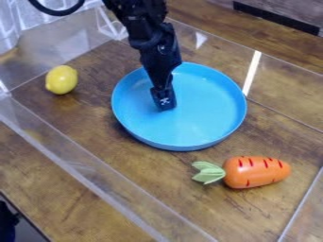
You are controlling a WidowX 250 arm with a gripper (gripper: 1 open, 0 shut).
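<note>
The black arm reaches down from the top, and its gripper is low over the left-middle of a blue plate. Its fingertips are at or just above the plate surface; whether they hold anything or how far apart they are is hard to make out. An orange toy carrot with a pale green top lies to the lower right of the plate. A yellow lemon rests to the left of the plate.
The wooden table is otherwise bare at the lower left and right of the plate. Clear plastic edges run along the left and right sides. A dark wooden edge is at the top right.
</note>
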